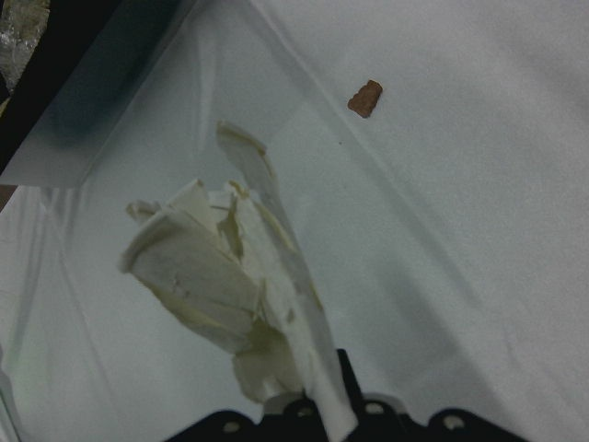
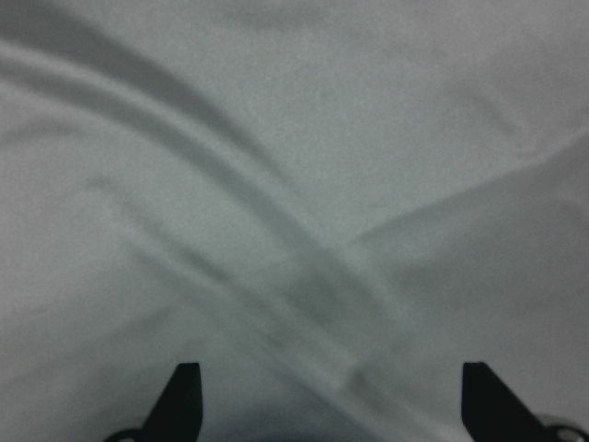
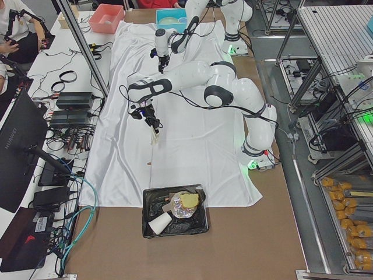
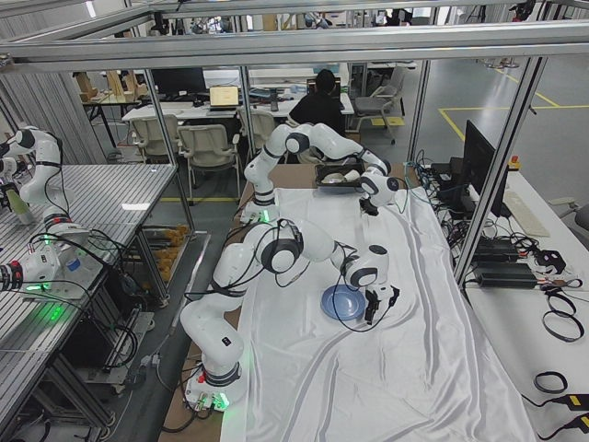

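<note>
My left gripper [image 3: 152, 123] is shut on a crumpled, pale piece of paper [image 1: 276, 285], which hangs over the white cloth [image 3: 186, 157]. A small brown scrap [image 1: 364, 98] lies on the cloth near it, also seen in the camera left view. My right gripper [image 4: 379, 304] is open over the cloth, nothing between its fingers in the right wrist view. A blue plate [image 4: 333, 302] lies beside it, mostly hidden by my arm in the camera left view.
A black-lined tray [image 3: 148, 210] with a white paper cup, foil and a yellow item sits at the cloth's near edge in the camera left view. Red [image 3: 106, 16] and blue [image 3: 175, 14] bins stand at the far end. A monitor and cables line the left side. The middle cloth is clear except for the blue plate and the small brown scrap.
</note>
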